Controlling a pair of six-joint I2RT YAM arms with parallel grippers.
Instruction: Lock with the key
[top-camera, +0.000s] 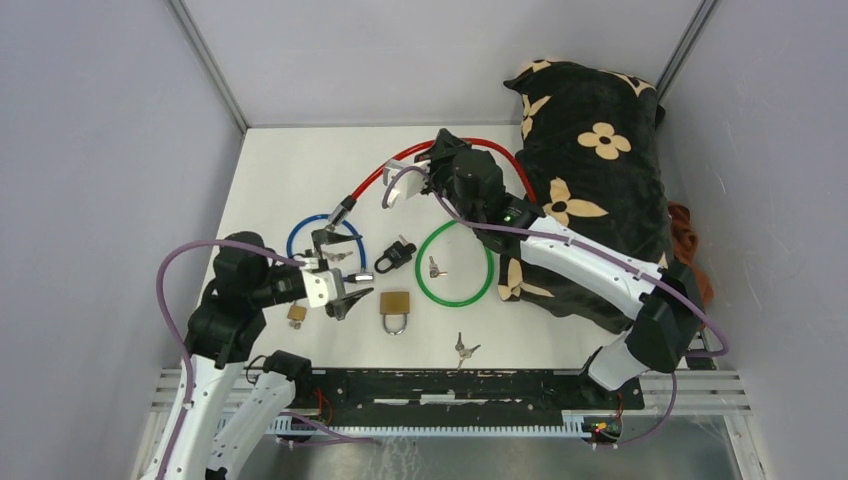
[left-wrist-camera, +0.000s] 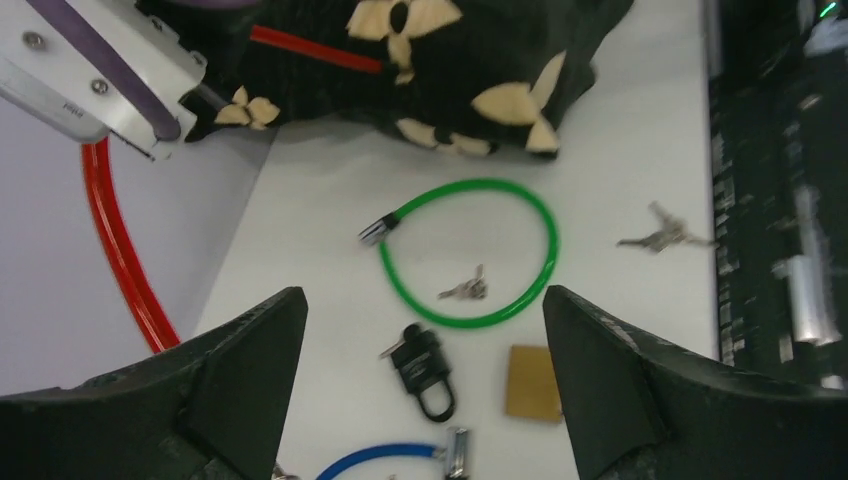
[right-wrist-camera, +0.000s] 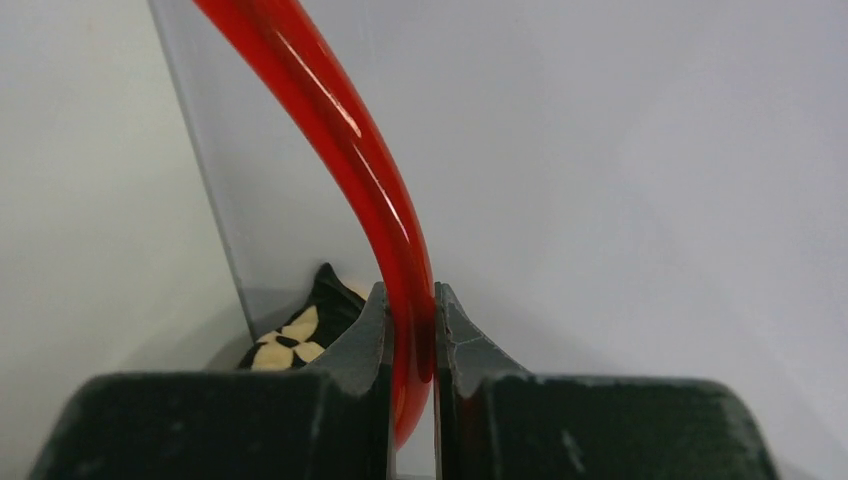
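Note:
A red cable lock (top-camera: 385, 166) is raised in an arc by my right gripper, which is shut on its red tube. Its metal lock end (top-camera: 341, 209) hangs just above my left gripper (top-camera: 352, 265), whose fingers stand apart with nothing visible between them; in the left wrist view they frame the board. Whether a key is in the lock end cannot be told. Padlocks lie below: a black one (top-camera: 394, 255), a brass one (top-camera: 395, 302) and a small brass one (top-camera: 297, 314). Loose keys (top-camera: 462, 349) lie at the front.
A blue cable lock (top-camera: 362, 254) lies at left, a green one (top-camera: 483, 286) at the centre with keys (top-camera: 435, 268) inside it. A dark flowered cushion (top-camera: 610, 180) fills the right side. Grey walls surround the white board (top-camera: 265, 170).

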